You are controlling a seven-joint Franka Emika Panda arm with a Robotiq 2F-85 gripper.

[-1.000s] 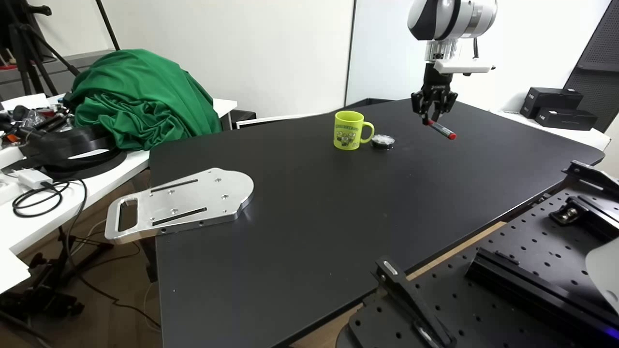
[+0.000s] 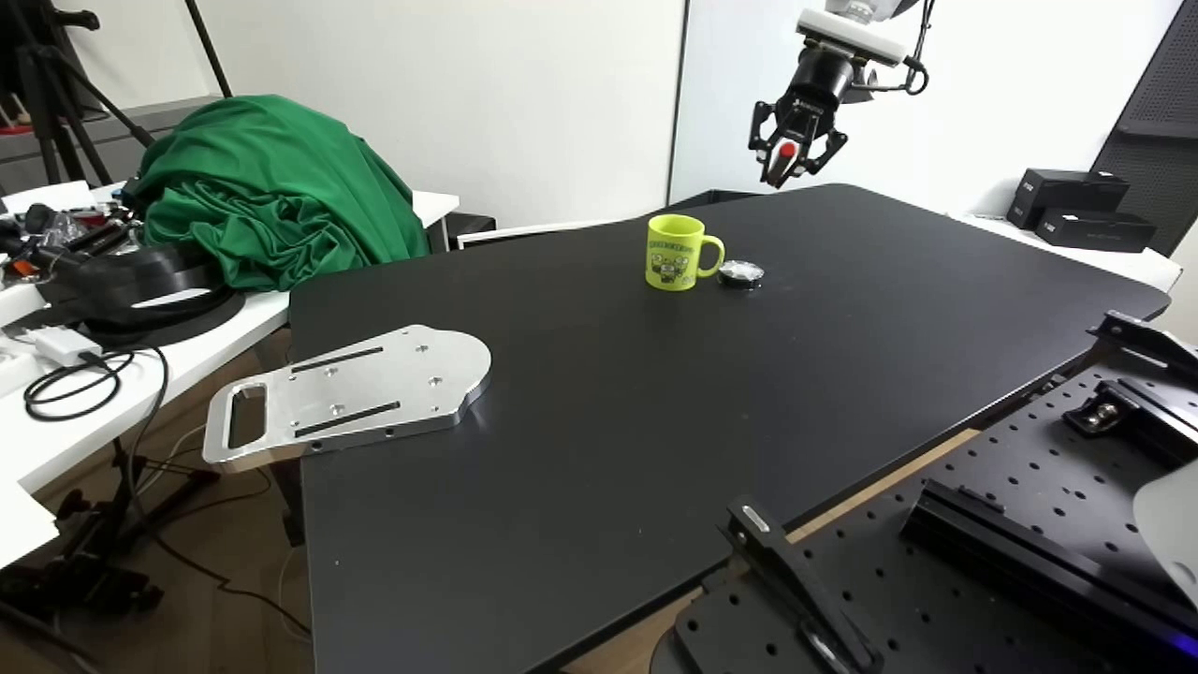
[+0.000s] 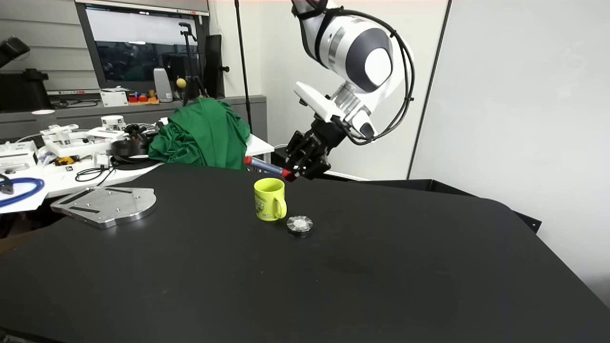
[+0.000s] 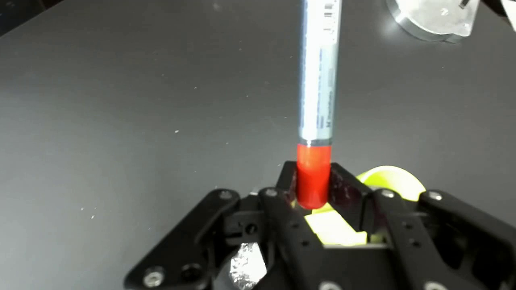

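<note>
My gripper is shut on a marker [image 4: 319,92] by its red end. The marker's pale, labelled barrel sticks out away from the fingers, and in exterior view 2 its other end is red too. That view has the gripper [image 3: 294,168] in the air, up and behind a yellow-green mug [image 3: 266,199]. Upright on the black table, the mug [image 2: 674,253] has its handle towards a small round black item with a shiny top [image 2: 740,273]. In the wrist view my fingers partly hide the mug [image 4: 394,179].
A silver metal plate with a handle slot [image 2: 354,388] lies at the table's left edge. Green cloth [image 2: 281,191] is heaped on a white side table beyond. Most of the black tabletop [image 2: 629,449] is bare.
The gripper has risen and shifted left in exterior view 1, towards the mug's side, carrying the marker. The arm has tilted and the marker has swung round. Mug and round item stay put.
</note>
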